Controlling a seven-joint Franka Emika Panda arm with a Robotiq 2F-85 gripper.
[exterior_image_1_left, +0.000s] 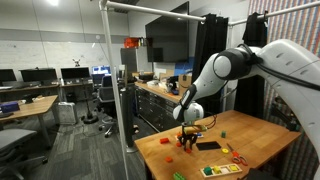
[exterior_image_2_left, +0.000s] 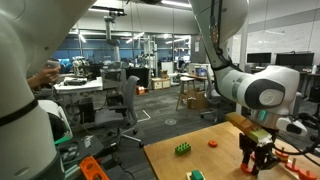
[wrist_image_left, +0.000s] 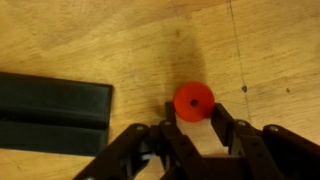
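A small round red piece (wrist_image_left: 194, 101) with a dark hole in its middle sits between the fingertips of my gripper in the wrist view. The fingers are closed on its sides, close over the wooden table. To the left in that view lies a flat black case (wrist_image_left: 52, 113), apart from the gripper. From the second exterior view, the gripper (exterior_image_2_left: 252, 156) points down at the table's near right, with red (exterior_image_2_left: 250, 168) at its tips. In the first exterior view the gripper (exterior_image_1_left: 187, 144) covers most of the piece.
On the wooden table (exterior_image_1_left: 250, 132) are a tray of coloured pieces (exterior_image_1_left: 222, 170), red-handled scissors (exterior_image_1_left: 238, 157) and a black case (exterior_image_1_left: 208, 146). Green blocks (exterior_image_2_left: 182, 148) and a red piece (exterior_image_2_left: 213, 143) stand apart. The table's right part is mostly clear.
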